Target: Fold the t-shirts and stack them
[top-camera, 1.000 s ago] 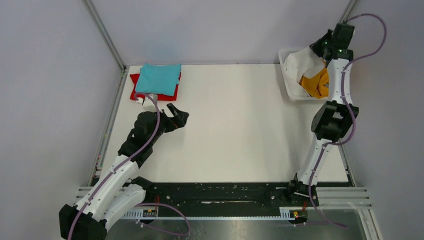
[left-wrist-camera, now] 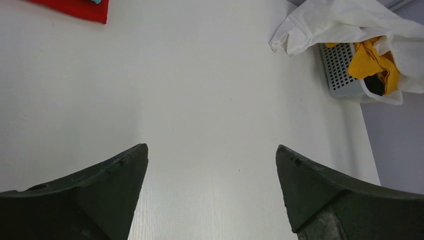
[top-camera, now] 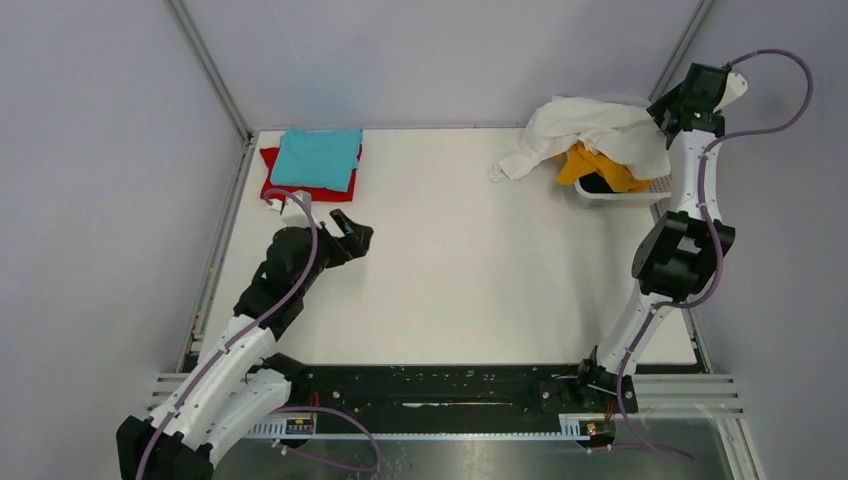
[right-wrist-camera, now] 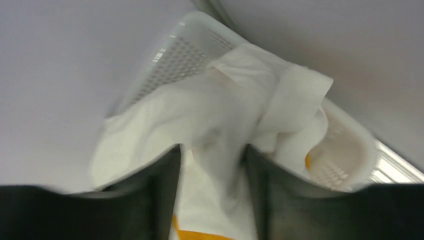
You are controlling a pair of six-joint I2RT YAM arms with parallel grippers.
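Observation:
A white shirt [top-camera: 600, 125] lies loosely over the basket [top-camera: 617, 196] at the back right, one end draped past its left side onto the table. Under it a mustard-yellow shirt [top-camera: 598, 168] bulges out, with a bit of dark cloth beside it. Over the basket's right side is my right gripper; its blurred fingers stand apart, white cloth showing below and between them. A folded turquoise shirt [top-camera: 318, 157] rests on a folded red one [top-camera: 338, 195] at the back left. My left gripper is open and empty above the left-centre table.
The white table [top-camera: 460, 260] is bare through the middle and front. Grey walls stand close behind the basket and to its right. The basket's perforated side [left-wrist-camera: 337, 65] shows in the left wrist view.
My right gripper has pulled the white shirt up, and the yellow one too. The white shirt now spreads across the basket and table edge. The left arm is nearly still.

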